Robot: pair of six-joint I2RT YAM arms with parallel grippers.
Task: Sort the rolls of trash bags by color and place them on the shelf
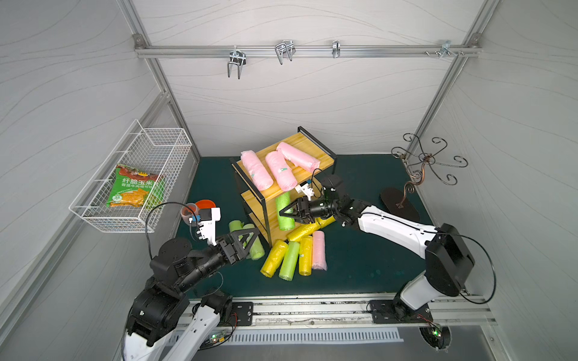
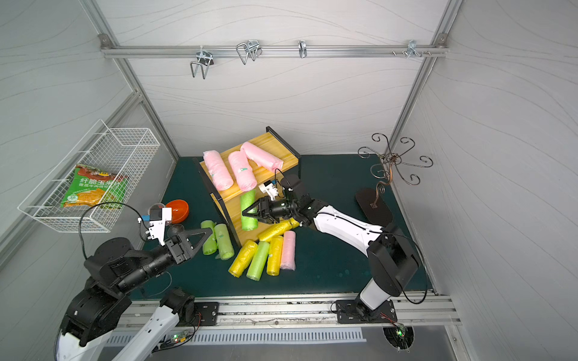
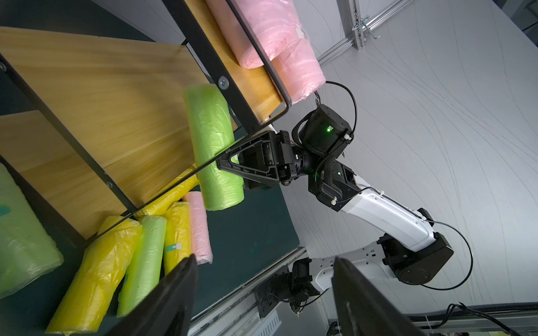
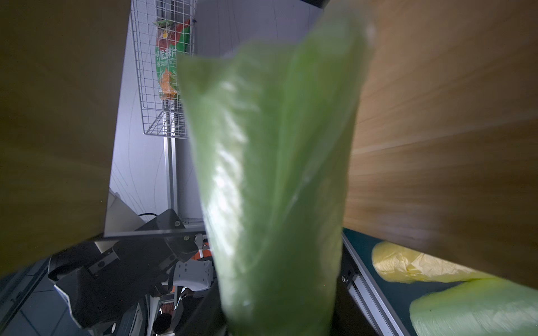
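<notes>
My right gripper (image 1: 285,212) is shut on a green roll (image 3: 213,145), whose far end reaches in under the top board, over the middle shelf (image 3: 106,84). That roll fills the centre of the right wrist view. Three pink rolls (image 1: 280,170) lie on the shelf's top board (image 1: 310,144). In front of the shelf lie yellow rolls (image 1: 274,258), a green roll (image 1: 289,261) and a pink roll (image 1: 318,250). More green rolls (image 2: 224,242) rest left of the shelf. My left gripper (image 1: 253,237) hovers above those with its fingers apart, empty.
A white wire basket (image 1: 132,180) with a snack bag (image 1: 135,185) hangs on the left wall. An orange bowl (image 2: 177,210) sits behind my left arm. A scroll-metal stand (image 1: 427,159) is at the right. Table space front right is clear.
</notes>
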